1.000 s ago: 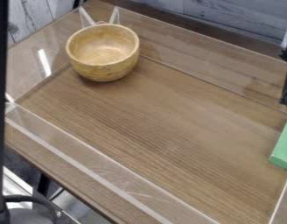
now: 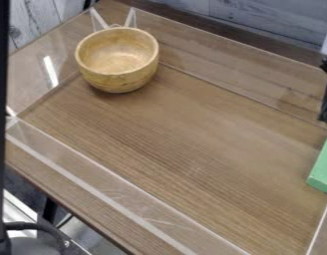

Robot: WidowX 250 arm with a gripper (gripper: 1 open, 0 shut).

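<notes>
A wooden bowl (image 2: 117, 65) sits upright toward the back left of the brown table (image 2: 173, 159). A green board or block (image 2: 322, 164) lies at the right edge, partly out of frame. Just above it, a dark shape (image 2: 326, 95) at the right edge may be part of my gripper; it is mostly cut off, so its fingers and their state are unclear.
The middle of the table is bare. Clear plastic panels run along the left and front edges. Behind the bowl are small white pointed pieces (image 2: 103, 22). A grey wall stands at the back, and dark cables show at the lower left.
</notes>
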